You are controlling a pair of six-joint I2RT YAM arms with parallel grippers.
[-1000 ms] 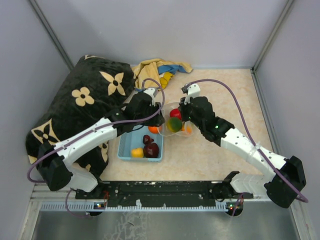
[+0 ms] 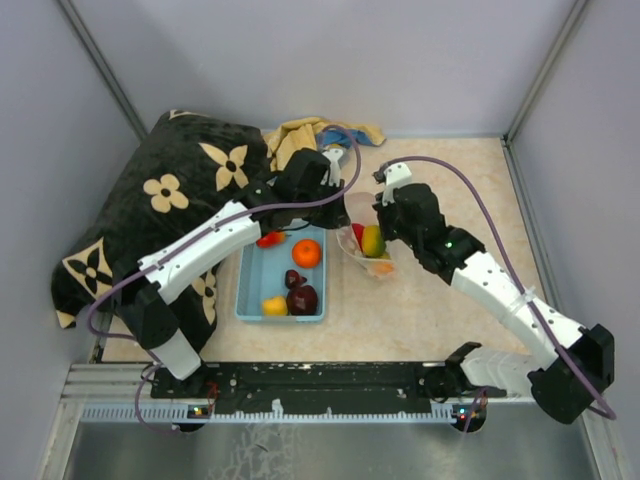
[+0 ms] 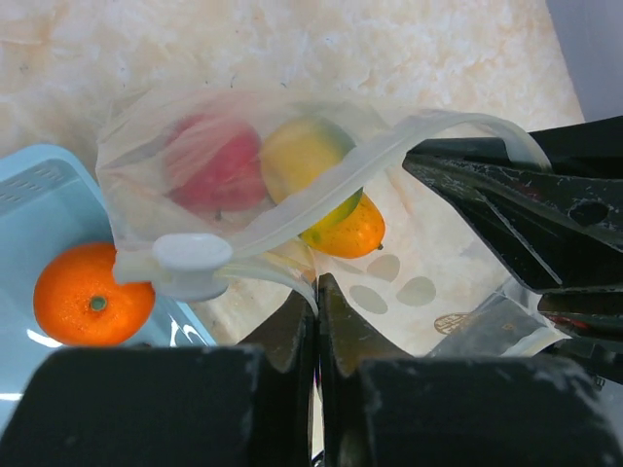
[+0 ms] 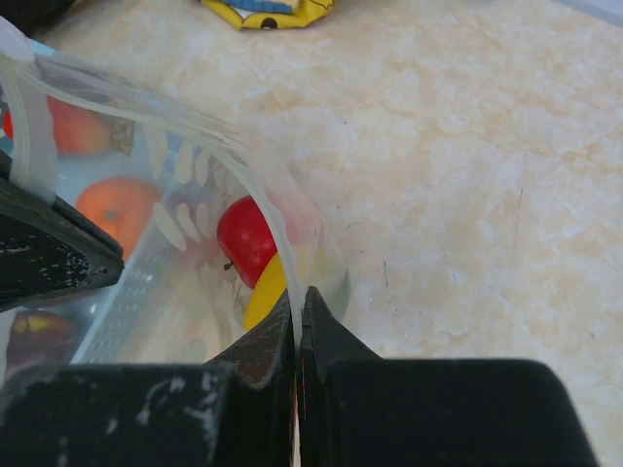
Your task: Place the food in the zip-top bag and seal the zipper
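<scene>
The clear zip top bag (image 2: 355, 260) stands between both grippers, holding a red fruit (image 4: 245, 236), a yellow-green mango (image 3: 302, 161) and an orange-yellow fruit (image 3: 355, 230) at its bottom. My left gripper is shut on the bag's rim near the white slider (image 3: 192, 253). My right gripper is shut on the opposite rim of the bag, the plastic edge running between its fingertips.
A blue tray (image 2: 250, 285) left of the bag holds an orange (image 2: 306, 253), several other fruits and vegetables. A dark floral cushion (image 2: 150, 210) lies at left, cloths (image 2: 300, 135) at the back. Tabletop at right is clear.
Both grippers have shifted over the last second, with the bag's shape changing between them.
</scene>
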